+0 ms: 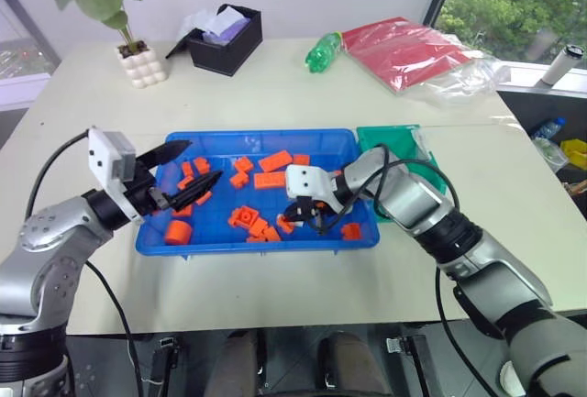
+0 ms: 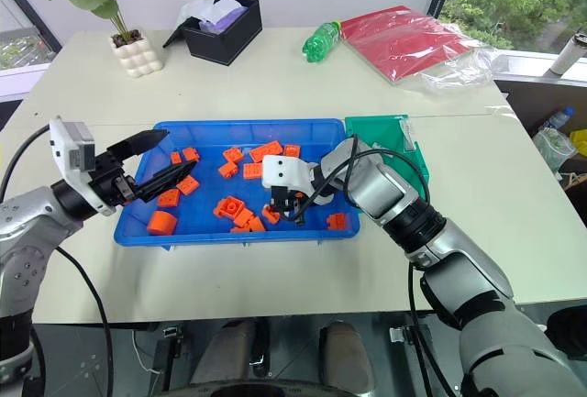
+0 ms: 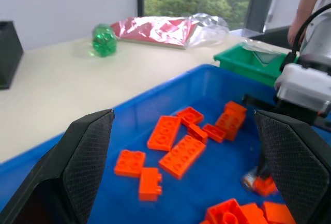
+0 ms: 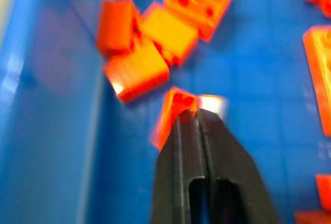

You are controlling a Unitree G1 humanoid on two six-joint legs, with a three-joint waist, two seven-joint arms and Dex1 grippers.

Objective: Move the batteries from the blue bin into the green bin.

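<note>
The blue bin (image 1: 183,248) holds orange bricks and one white battery (image 4: 213,104). In the right wrist view only the battery's pale end shows, past the tips of my right gripper; the rest is hidden. Those fingers are pressed together with nothing seen between them. A small orange brick (image 4: 176,107) sits at their left side. From the left wrist view, the battery's end (image 3: 249,180) is a blur beside that brick. My left gripper is open and empty above the bin's left part. The green bin (image 3: 251,61) stands to the right, partly behind the right arm.
Several orange bricks (image 1: 271,180) are scattered over the bin floor, with a cluster (image 4: 150,53) near the front wall. A green bottle (image 1: 323,52), a red package (image 1: 399,49) and a black box (image 1: 227,53) stand farther back. Bare table lies in front of the bin.
</note>
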